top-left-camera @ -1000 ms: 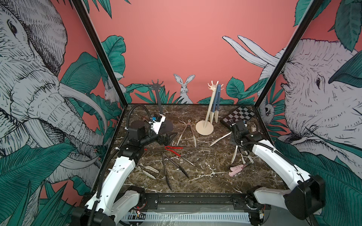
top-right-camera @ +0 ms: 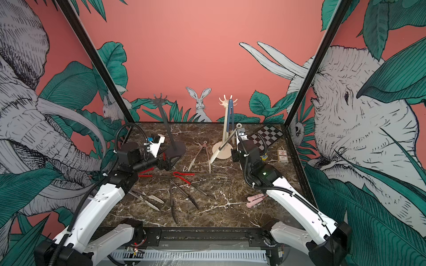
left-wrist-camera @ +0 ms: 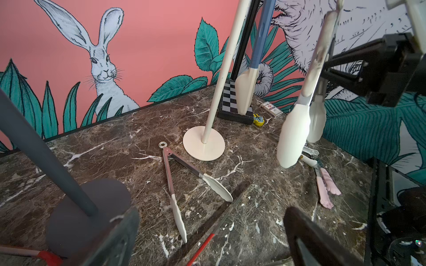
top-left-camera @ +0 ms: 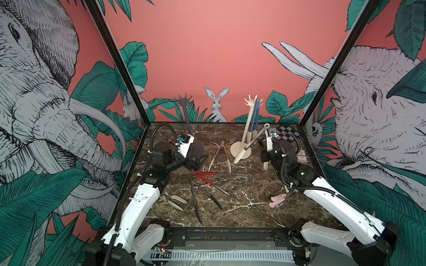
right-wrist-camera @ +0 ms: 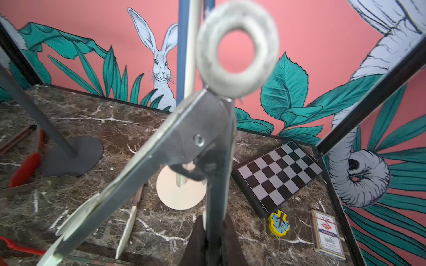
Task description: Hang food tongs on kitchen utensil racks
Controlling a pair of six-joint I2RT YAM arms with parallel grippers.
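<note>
My right gripper is shut on one arm of the silver tongs [right-wrist-camera: 159,148], which have white tips and a ring at the top. The tongs hang clear of the table, spread in a V, and their ring [top-left-camera: 266,126] is right of the cream rack's post [top-left-camera: 246,124], below its hooks. From that rack hang blue-handled tongs [top-left-camera: 254,116]. The dark grey rack [top-left-camera: 186,117] is unloaded. My left gripper is open, empty, near the dark rack's base [left-wrist-camera: 88,217].
Brown-handled tongs [left-wrist-camera: 170,177] lie between the racks. Red-handled tongs [top-left-camera: 204,176], black tongs [top-left-camera: 195,204], pale tongs [top-left-camera: 173,201] and pink-tipped tongs [top-left-camera: 278,200] lie nearer the front. A checkered board [right-wrist-camera: 281,177], yellow item [right-wrist-camera: 278,223] and card box [right-wrist-camera: 327,232] occupy the right back.
My right gripper has risen and moved left and back with the silver tongs, from low over the table's right side to beside the cream rack. The left arm is unchanged.
</note>
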